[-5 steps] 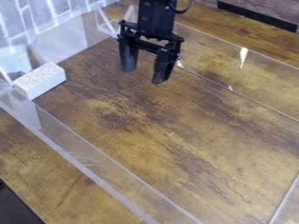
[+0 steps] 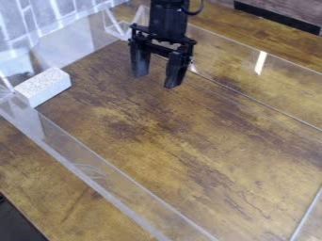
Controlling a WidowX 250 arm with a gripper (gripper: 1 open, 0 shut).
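Observation:
My black gripper (image 2: 160, 66) hangs over the back of the wooden table, inside a clear-walled enclosure. Its two fingers stand apart, with nothing visible between them. The bare brown wood surface (image 2: 189, 141) fills most of the enclosure.
A white block (image 2: 43, 87) sits by the left clear wall (image 2: 94, 174). White padded material shows at the back left. Clear walls run along the back and right. The middle and front of the enclosed floor are free.
The gripper has shifted very slightly; otherwise the scene looks the same.

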